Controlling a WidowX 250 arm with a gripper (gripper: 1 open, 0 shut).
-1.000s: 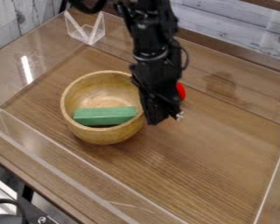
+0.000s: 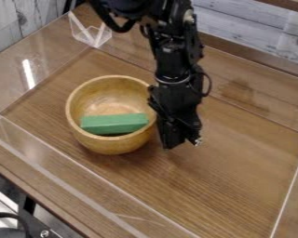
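Observation:
My black gripper [image 2: 177,138] is lowered just right of a yellow bowl [image 2: 94,85], close to its rim. It looks shut, with nothing visible between its fingers. In the bowl lies a green block [image 2: 112,123].
The wooden table [image 2: 226,195] is clear to the right and front. A pale wall stands along the back, and cables show at the lower left corner.
My gripper has come a little toward the front. A red object seen behind it earlier is now hidden by the arm.

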